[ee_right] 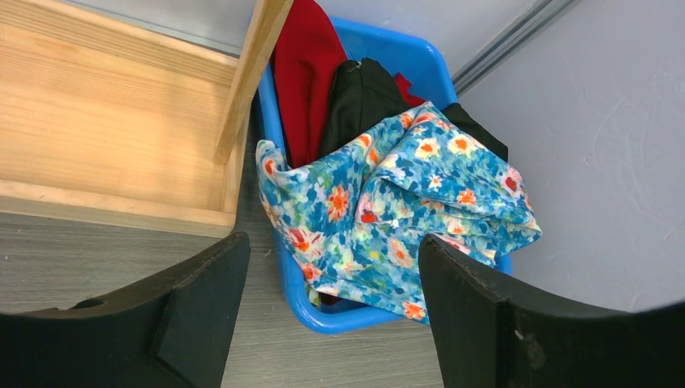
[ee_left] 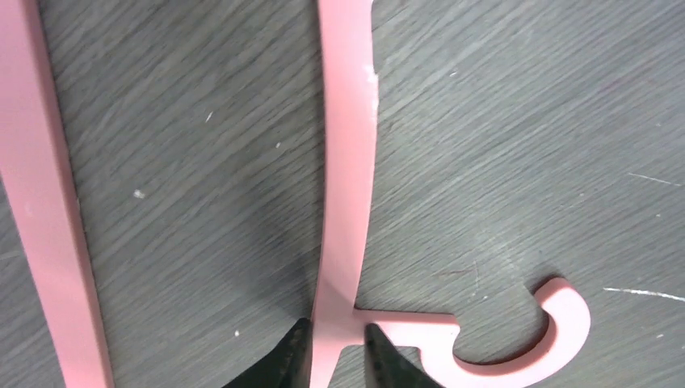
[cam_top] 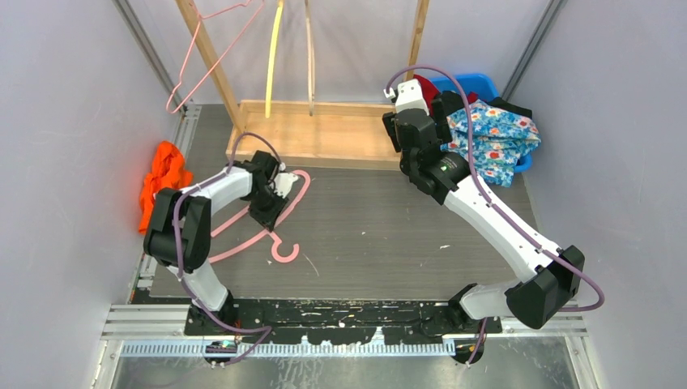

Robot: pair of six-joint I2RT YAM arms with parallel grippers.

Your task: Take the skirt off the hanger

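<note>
A pink hanger [cam_top: 254, 242] lies flat on the grey floor at the left, its hook [ee_left: 529, 364] toward the front, with no cloth on it. Over its neck stands my left gripper, part open; its fingertips straddle the pink bar, with a gap on one side. A blue flowered cloth [ee_right: 388, 214], perhaps the skirt, is heaped in and over the blue bin [ee_right: 331, 322] at the back right. My right gripper is open above the bin's front side, nothing between its fingers.
An orange cloth [cam_top: 165, 180] lies by the left wall. Behind stands a wooden rack [cam_top: 324, 160], with a yellow hanger [cam_top: 274, 57] and a pink wire hanger [cam_top: 212, 65] hanging above it. Red cloth [ee_right: 307, 73] and dark cloth are also in the bin. The floor's middle is clear.
</note>
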